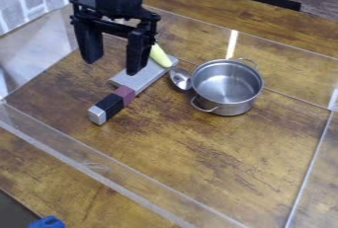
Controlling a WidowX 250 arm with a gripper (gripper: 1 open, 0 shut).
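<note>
My black gripper (114, 54) hangs at the upper left, its two fingers spread apart with nothing seen between them, above the table just left of a yellow-green object (160, 56). Below it lies a long grey bar (145, 77) with a purple and black end (107, 110). A steel pot (227, 89) with side handles stands right of the bar, and a small shiny metal piece (181, 77) lies between them.
The wooden table (224, 163) is clear in its lower and right parts. Clear plastic edges run along the left and right sides. A blue object (46, 221) sits at the bottom left corner.
</note>
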